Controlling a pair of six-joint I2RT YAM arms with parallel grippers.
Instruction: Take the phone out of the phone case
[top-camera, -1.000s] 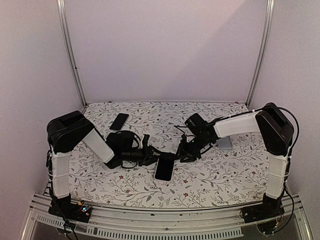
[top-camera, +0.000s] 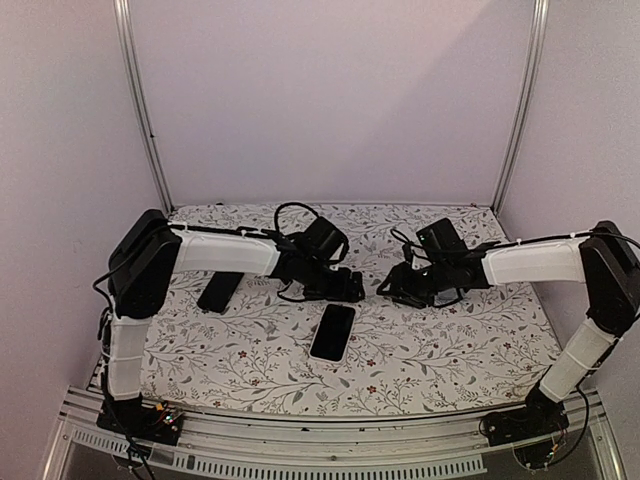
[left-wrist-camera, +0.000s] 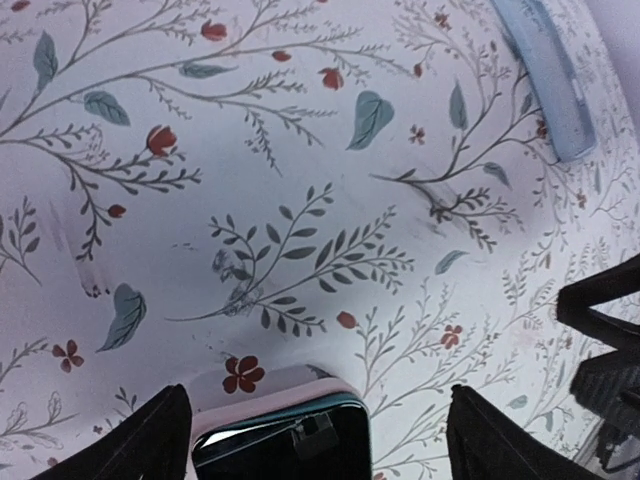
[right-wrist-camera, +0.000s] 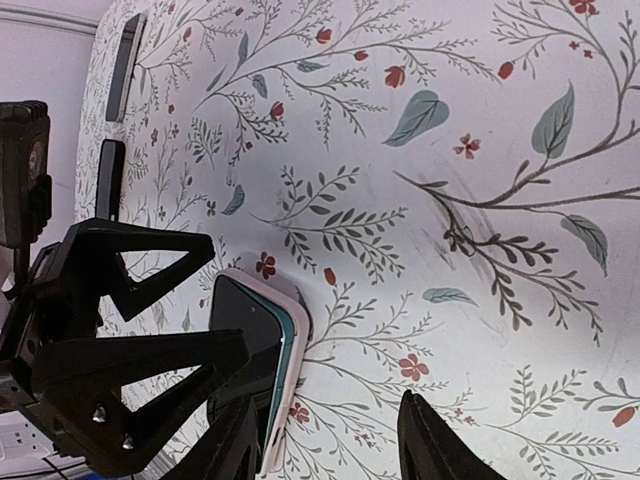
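The black phone in its pale case (top-camera: 332, 332) lies flat at the table's centre. In the left wrist view its top end, with a pale rim around the dark body (left-wrist-camera: 270, 455), is at the bottom, below my left gripper, whose fingers are apart with that end seen between them. In the top view that gripper (top-camera: 340, 288) is just behind the phone. My right gripper (top-camera: 395, 290) stands open to the right of it; in the right wrist view the phone (right-wrist-camera: 245, 340) is partly hidden behind the left gripper's fingers.
Another dark phone (top-camera: 218, 292) lies at the left rear, partly behind the left arm. A light grey flat object (left-wrist-camera: 545, 80) lies to the right rear, largely hidden by the right arm in the top view. The front of the table is clear.
My left gripper has moved back and right, rising from beside the phone to behind it. The right gripper has moved up and right, and slightly back, away from the phone.
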